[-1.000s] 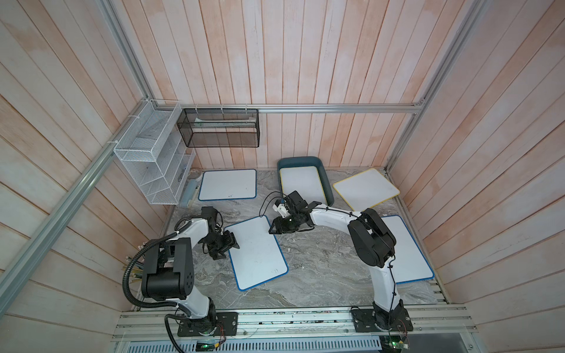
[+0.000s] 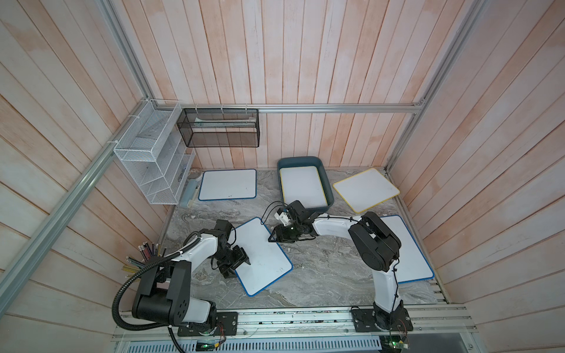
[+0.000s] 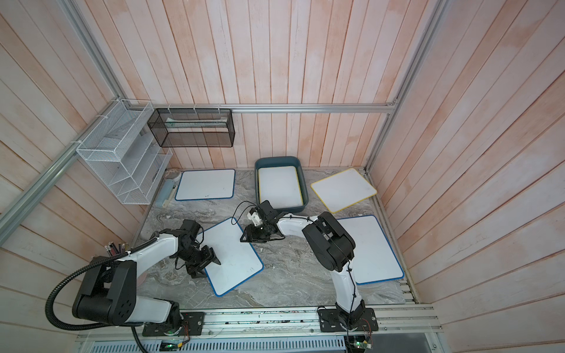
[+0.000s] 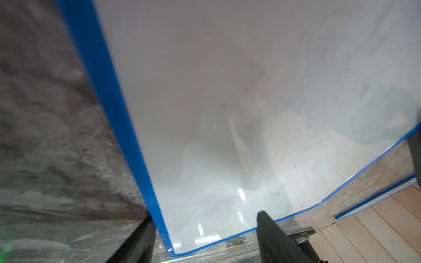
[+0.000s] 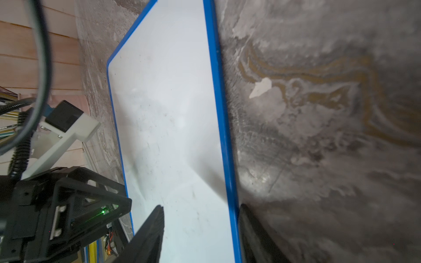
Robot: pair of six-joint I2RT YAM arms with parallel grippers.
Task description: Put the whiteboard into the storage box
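A blue-edged whiteboard (image 2: 263, 259) lies slanted at the front middle of the table, between both arms. My left gripper is open over its left side; the board's blue-edged corner shows between the fingers in the left wrist view. At the opposite long edge, my right gripper also stands open, the blue edge running between its fingers, close to the right one (image 5: 250, 230). The dark green storage box (image 2: 324, 179) is at the back middle, with a yellow-edged whiteboard (image 2: 302, 184) inside it.
Other whiteboards lie around: blue-edged ones at back left (image 2: 227, 184) and far right (image 2: 409, 253), a yellow-edged one (image 2: 366, 189) at back right. Wire racks (image 2: 147, 147) hang at left. Pens (image 2: 141, 259) stand at front left. Bare table shows in the front middle right.
The slanted whiteboard has turned counterclockwise as seen from above, its front corner shifting right. My left gripper has moved towards the front and right over it; my right gripper has moved slightly forward.
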